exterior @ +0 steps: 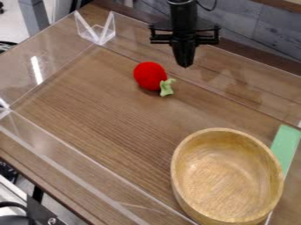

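Note:
A red round object (150, 76) with a small pale green piece (167, 88) at its lower right lies on the wooden table. Behind it and higher, at the top centre, my black gripper (184, 46) is apart from it, with nothing visible between its fingers. How far the fingers stand apart is hard to make out at this size.
A large tan bowl (226, 174) fills the lower right, with a mint green strip (284, 148) beside it. A clear wire-like holder (97, 28) stands at the upper left. The near left of the table (88, 132) is bare.

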